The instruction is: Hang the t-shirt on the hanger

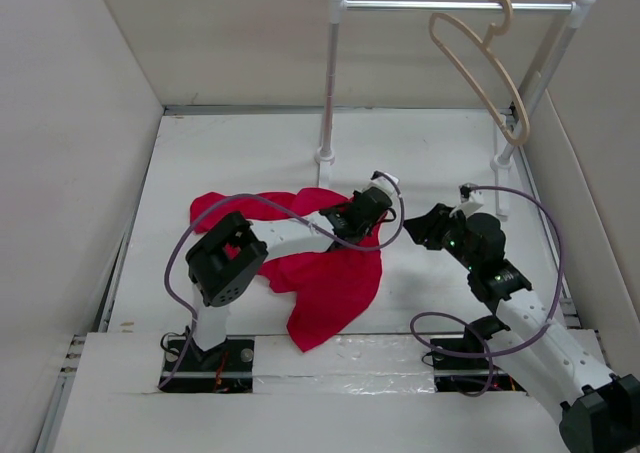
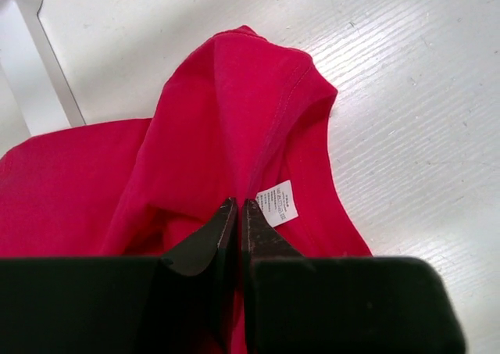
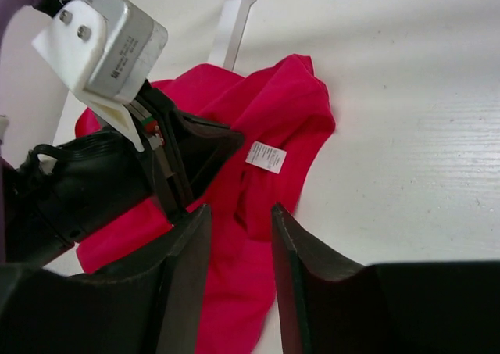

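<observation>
The red t-shirt [image 1: 330,293] lies crumpled on the white floor, a white label showing in both wrist views. My left gripper is over its right part, shut, fingertips at a fold beside the label; whether cloth is between them is unclear. My right gripper stands open right of the shirt, in the top view apart from it. A beige wooden hanger [image 1: 470,63] hangs on the rail at the upper right.
The rack's rail [image 1: 420,5] rests on posts, the near-left post [image 1: 328,93] standing behind the shirt. Bare floor [image 1: 420,153] lies between shirt and right post. Walls enclose both sides.
</observation>
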